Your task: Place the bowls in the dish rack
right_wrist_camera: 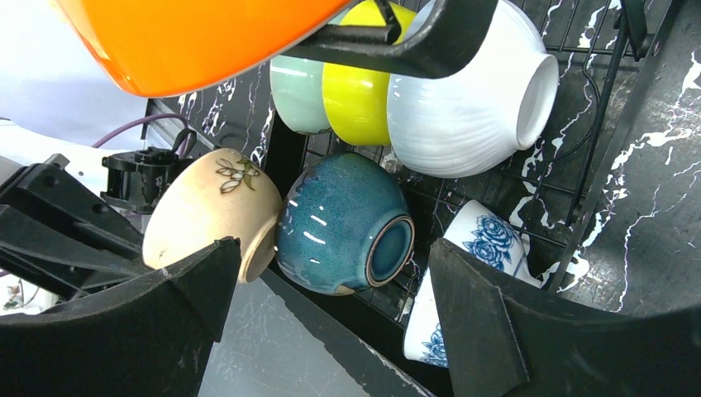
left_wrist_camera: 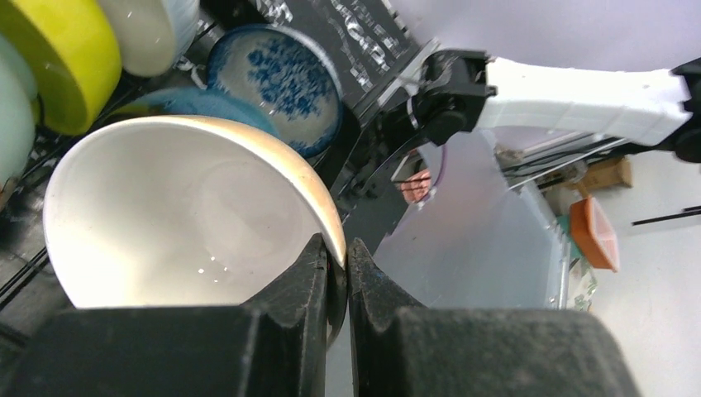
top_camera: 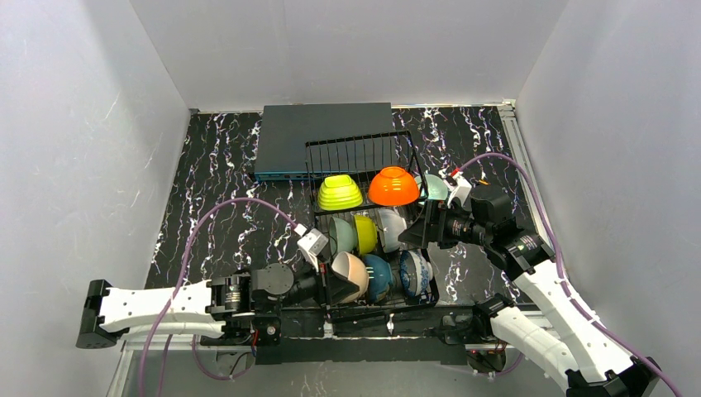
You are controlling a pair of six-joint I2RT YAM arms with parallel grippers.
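Observation:
A cream bowl (right_wrist_camera: 213, 203) with a leaf print is tilted on its side at the front left of the black dish rack (top_camera: 364, 311). My left gripper is shut on its rim. Right beside that bowl stands a blue-teal bowl (right_wrist_camera: 343, 219), then a blue-and-white flowered bowl (top_camera: 416, 273). Behind them lean a pale green bowl (top_camera: 341, 236), a yellow bowl (top_camera: 365, 235) and a white bowl (right_wrist_camera: 463, 99). An orange bowl (top_camera: 393, 187) and a lime bowl (top_camera: 340, 193) sit upside down on the upper tier. My right gripper hangs open over the rack's right side, nothing between its fingers.
Beyond the rack lies a flat dark box (top_camera: 322, 132). A pale mint bowl (top_camera: 434, 188) stands right of the upper tier, partly behind the right arm. Dark marbled counter is clear to the left.

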